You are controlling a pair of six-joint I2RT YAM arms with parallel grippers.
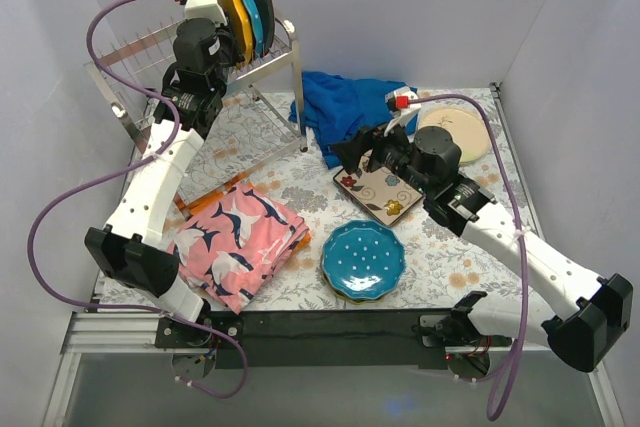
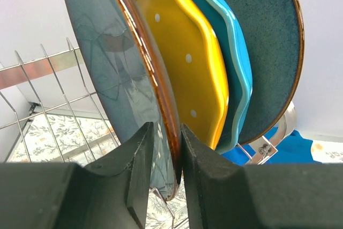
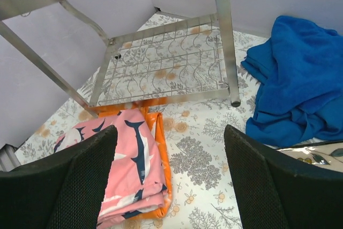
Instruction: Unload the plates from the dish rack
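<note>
In the left wrist view, a dark plate with a brown rim (image 2: 151, 73) stands on edge in the dish rack (image 1: 262, 69). The fingers of my left gripper straddle its lower rim, the right one close against it and a gap showing by the left one. Behind it lean a yellow plate (image 2: 188, 76), a blue plate (image 2: 238, 52) and another dark plate (image 2: 270, 41). My right gripper is open and empty above the table. A blue dotted plate (image 1: 363, 260), a square floral plate (image 1: 382, 194) and a cream plate (image 1: 467, 134) lie flat on the table.
A blue cloth (image 1: 345, 112) lies bunched beside the rack's right leg. The folded pink cloth (image 1: 240, 245) is at the left front. Bare patterned table (image 1: 290, 185) shows between the pink cloth and the square plate.
</note>
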